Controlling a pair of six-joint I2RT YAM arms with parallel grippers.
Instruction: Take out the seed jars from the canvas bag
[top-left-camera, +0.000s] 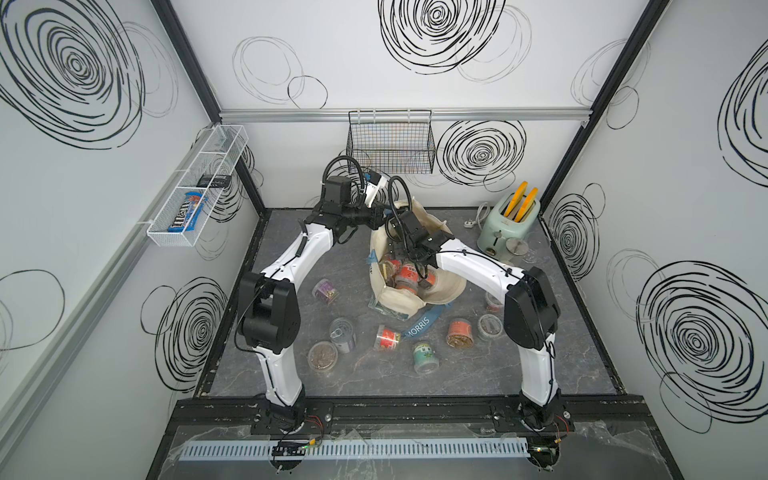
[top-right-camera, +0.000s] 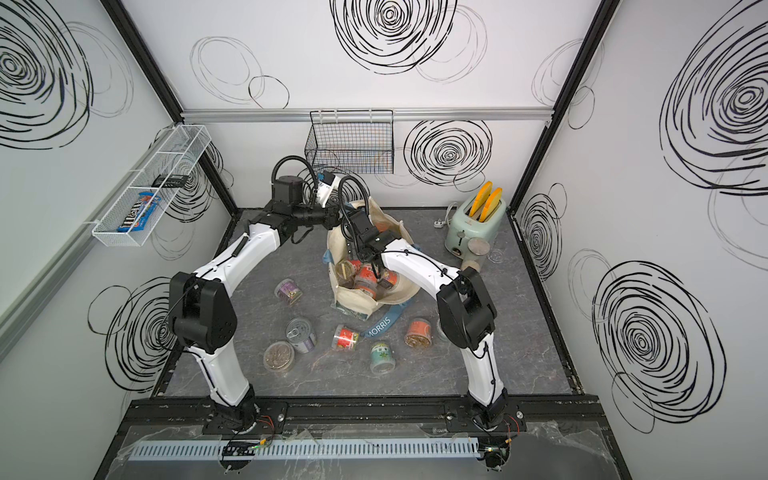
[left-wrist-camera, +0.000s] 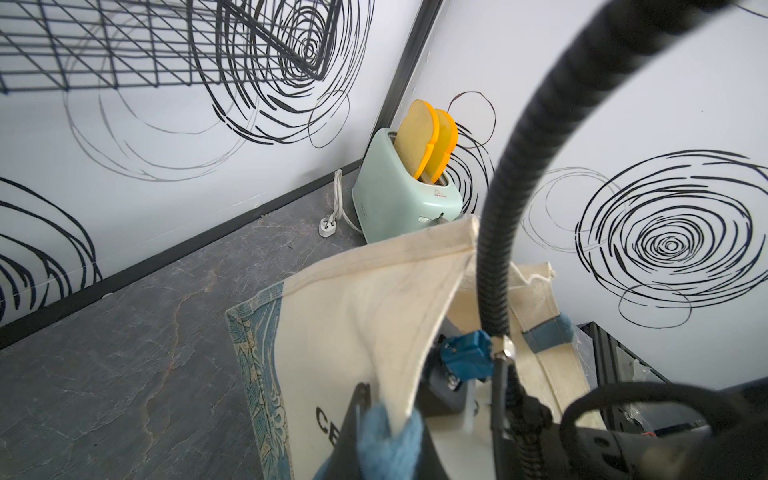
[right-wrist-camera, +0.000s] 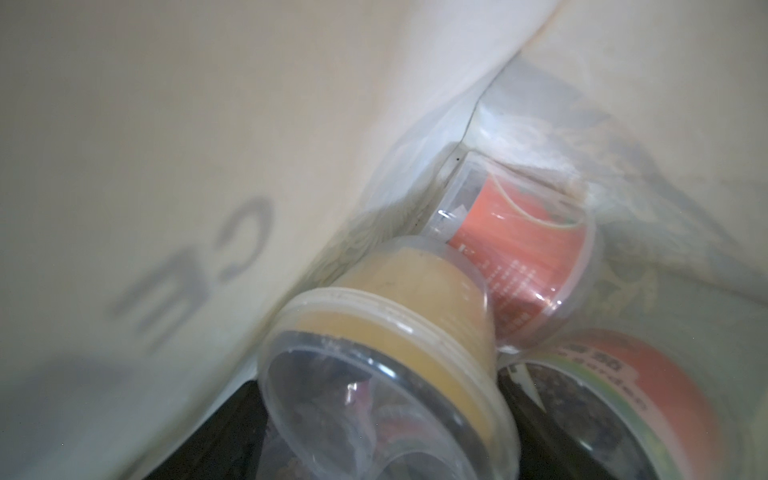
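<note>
The canvas bag (top-left-camera: 396, 297) stands mid-table with several jars inside (top-right-camera: 366, 276). My left gripper is shut on the blue bag strap and cloth at the rim. My right gripper is inside the bag, part open around a clear-lidded jar with a tan band (right-wrist-camera: 408, 288); whether it grips it is unclear. Beside that lie a red-label jar (right-wrist-camera: 520, 248) and another jar (right-wrist-camera: 656, 400).
Several jars stand or lie around the bag's front and sides, among them a green one (top-left-camera: 425, 357). A toaster (top-left-camera: 500, 228) is at the back right; wire baskets (top-left-camera: 390, 144) hang on the walls.
</note>
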